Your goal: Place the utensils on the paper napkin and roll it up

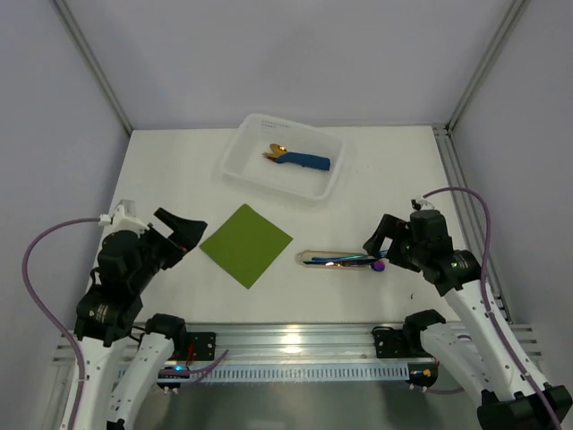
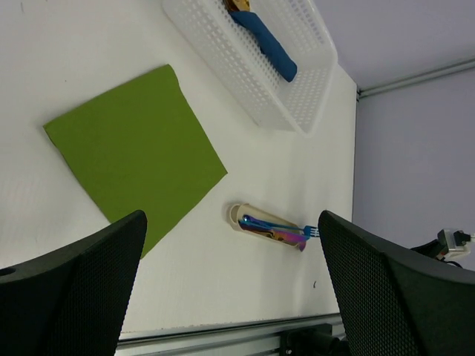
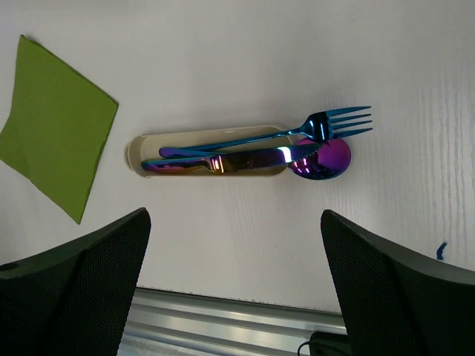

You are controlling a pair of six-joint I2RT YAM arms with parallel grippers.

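A green paper napkin [image 1: 246, 245] lies flat and empty on the white table, turned like a diamond. To its right is a beige holder [image 3: 133, 153] with a shiny fork [image 3: 320, 127], a knife [image 3: 256, 158] and a purple spoon [image 3: 334, 159] in it; their heads stick out at the right end. My left gripper [image 1: 172, 231] hangs open left of the napkin, nothing between its fingers. Open and empty, my right gripper [image 1: 380, 245] is above the table near the utensils' heads. In the right wrist view the utensils show beyond its wide-spread fingers [image 3: 89, 282].
A white basket [image 1: 240, 148] stands at the back, holding a blue rolled napkin [image 1: 306, 160] with gold utensils [image 1: 277, 150]. A metal rail [image 1: 291, 339] runs along the front edge. The table between napkin and holder is clear.
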